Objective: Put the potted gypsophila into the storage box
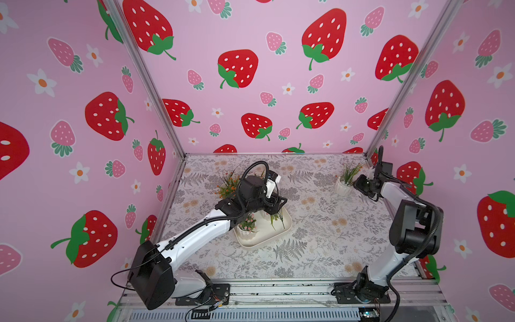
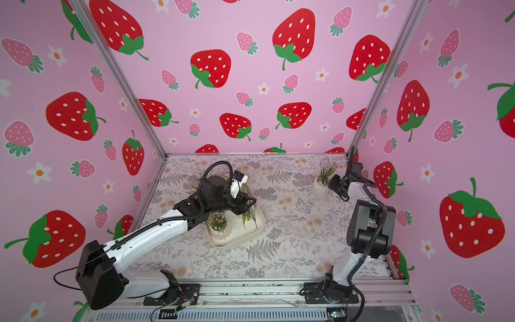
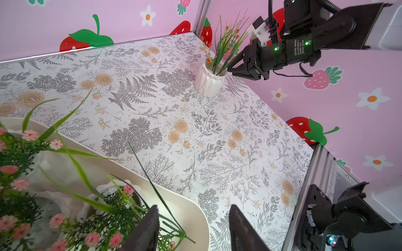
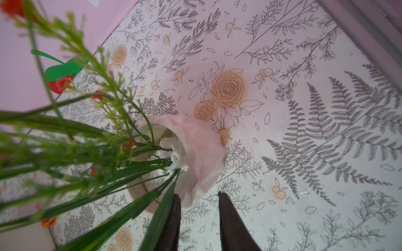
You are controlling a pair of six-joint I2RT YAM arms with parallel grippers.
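Observation:
A white pot with tall grass and small red flowers (image 1: 343,187) stands upright on the table at the back right. My right gripper is open beside it; in the right wrist view one finger (image 4: 169,228) overlaps the edge of the pot (image 4: 203,161), and whether they touch cannot be told. The cream storage box (image 3: 190,205) holds pots with pink flowers (image 3: 108,217) and long green leaves. Above its right side hangs my left gripper, fingers apart, with no pot between them. My left arm hides part of the box in both top views.
An orange-flowered plant (image 1: 228,183) shows behind the left arm. Between the box and the white pot the patterned table (image 1: 322,230) is clear. The pink right wall (image 3: 335,96) stands close behind the right arm.

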